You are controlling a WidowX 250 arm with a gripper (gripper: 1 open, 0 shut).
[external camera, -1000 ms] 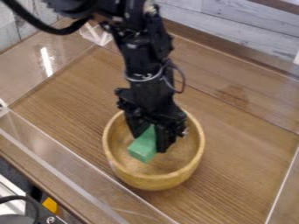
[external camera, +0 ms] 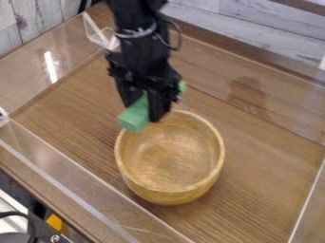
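The black gripper is raised at the back-left edge of a round wooden bowl, shut on a green object that hangs below it. The bowl appears empty inside. The arm is blurred, so the fingertips are not sharp.
The wooden tabletop is clear to the left and right of the bowl. A clear wall runs along the left and front-left edge. A small yellow piece shows outside at the lower left. Pale planks stand at the back.
The gripper has lifted the green object out of the bowl's middle and moved it up and to the left, toward the back.
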